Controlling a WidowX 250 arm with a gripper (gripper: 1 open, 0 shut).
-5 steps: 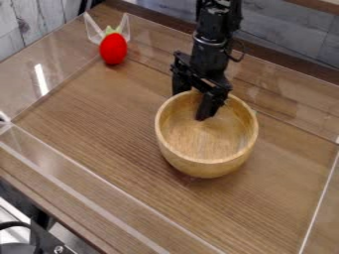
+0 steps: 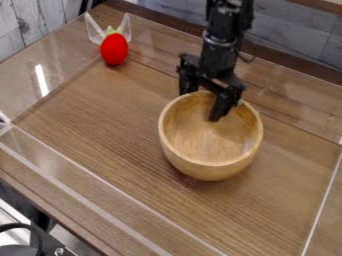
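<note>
My black gripper (image 2: 214, 95) reaches from the top centre down to the back rim of a large tan oval bowl (image 2: 210, 146); its fingers are blurred, and I cannot tell whether they are open or shut or touch the rim. The bowl's inside looks empty in the part that shows.
A red egg-shaped object (image 2: 115, 49) stands at the upper left by a pale spiky piece (image 2: 108, 28). The wooden table (image 2: 80, 150) is otherwise clear at the left, front and right. A dark cable or object (image 2: 20, 240) lies in the bottom left corner.
The gripper is more blurred and sits around the bowl's back rim. The bowl looks slightly shifted to the right.
</note>
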